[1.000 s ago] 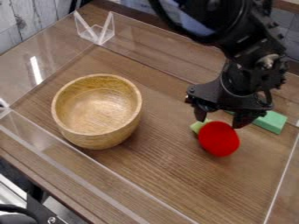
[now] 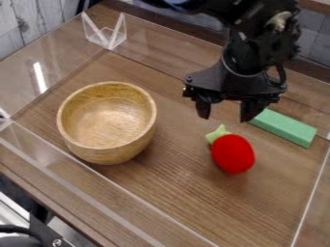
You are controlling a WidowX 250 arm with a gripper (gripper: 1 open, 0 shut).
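Observation:
A black gripper [image 2: 233, 96] reaches in from the top, raised over the middle right of the table, behind a red round object [image 2: 233, 153] with a small pale green piece [image 2: 217, 134] at its upper left. The fingers stand apart, with nothing between them. A green bar [image 2: 283, 127] lies to the right of the gripper. A tan bowl [image 2: 108, 104] sits on the left.
The wooden table [image 2: 142, 203] has free room at the front and upper left. A small clear plastic stand [image 2: 100, 29] is at the back left. The table's left edge is in view.
The gripper has moved up and back, away from the red object, uncovering more of the green bar. The red object has shifted slightly left from a second ago.

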